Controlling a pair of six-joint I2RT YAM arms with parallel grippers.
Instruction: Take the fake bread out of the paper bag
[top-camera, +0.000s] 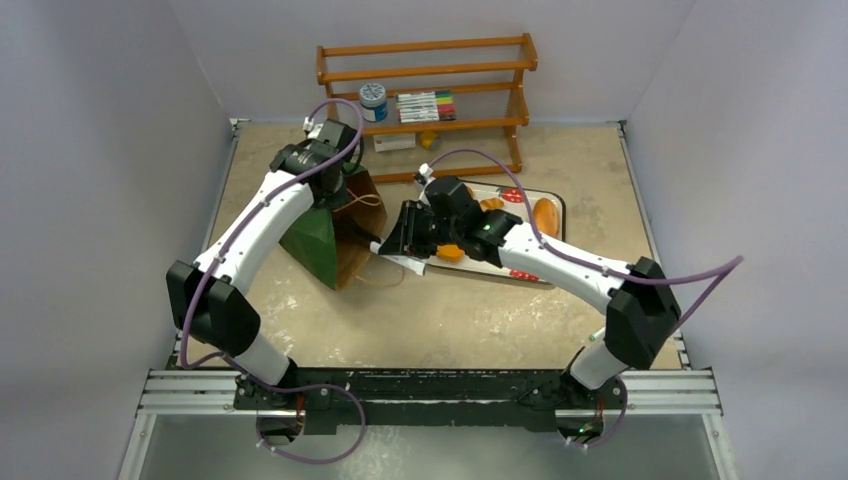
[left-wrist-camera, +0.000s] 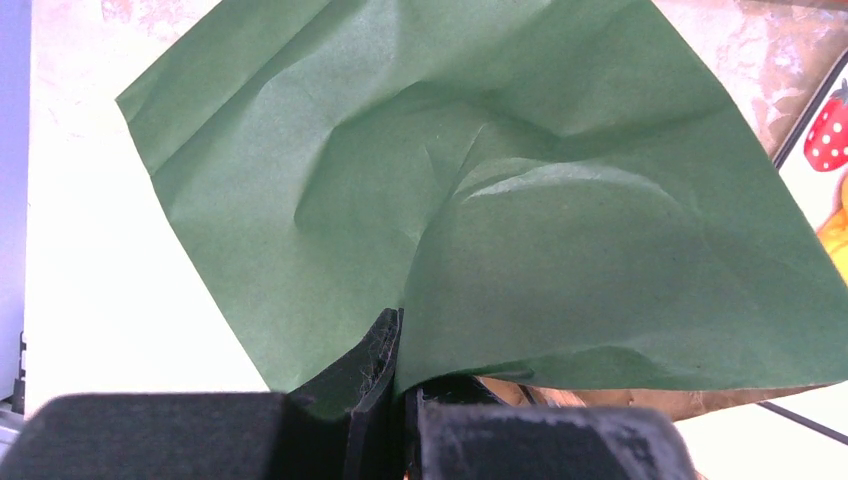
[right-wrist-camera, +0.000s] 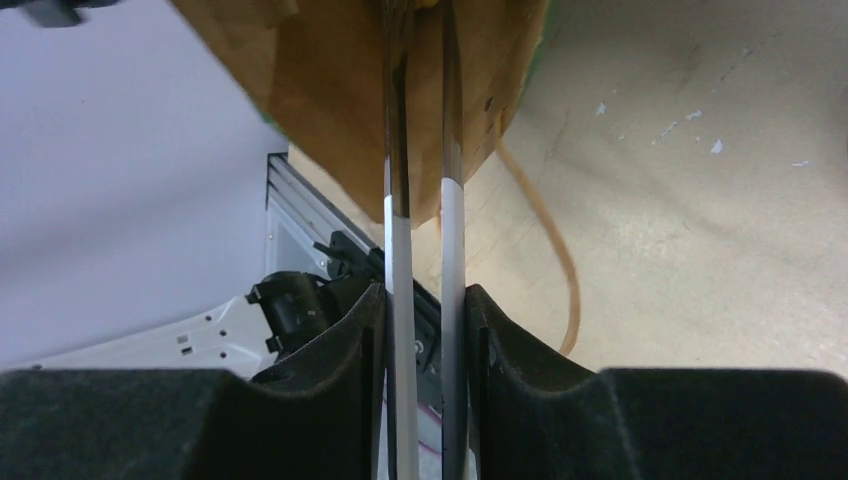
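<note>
The paper bag (top-camera: 310, 247), green outside and brown inside, lies on its side at the left of the table with its mouth facing right. At its upper edge my left gripper is shut on a fold of green paper. Between the fingers of my right gripper are tongs (right-wrist-camera: 453, 230) with white handles and dark ends. Their arms are a little apart, and the far ends reach inside the bag's mouth. Something tan shows at the top of the right wrist view by the tips; whether it is bread I cannot tell.
A tray (top-camera: 558, 262) with strawberry prints holds several fake breads, one of them an orange-brown bread (top-camera: 545, 217), under the right arm. A wooden rack (top-camera: 430, 72) stands at the back. Bag handle loops stick out at the mouth. The front table is clear.
</note>
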